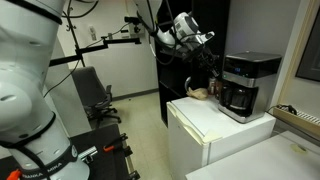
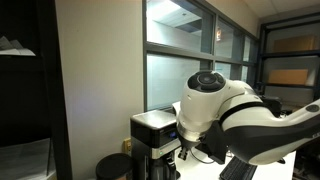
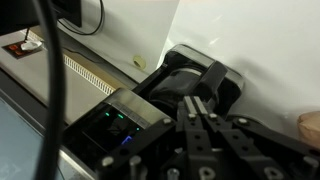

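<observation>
A black and silver coffee maker [image 1: 250,85] stands on the white counter [image 1: 205,120], its dark glass carafe [image 1: 237,97] in the lower opening. My gripper points at the machine from above in the wrist view. Its fingers are together and nothing shows between them. Beyond the fingertips lie the carafe's dark glass and handle [image 3: 212,78], with the silver control panel [image 3: 125,115] to their left. Whether the fingertips touch the handle cannot be told. In the second exterior view, the arm [image 2: 215,105] hides part of the coffee maker [image 2: 152,140].
A tan item [image 1: 200,93] sits on the counter left of the machine, and small bottles [image 1: 217,86] stand behind. The counter's front is clear. An office chair [image 1: 95,95] is on the floor at left.
</observation>
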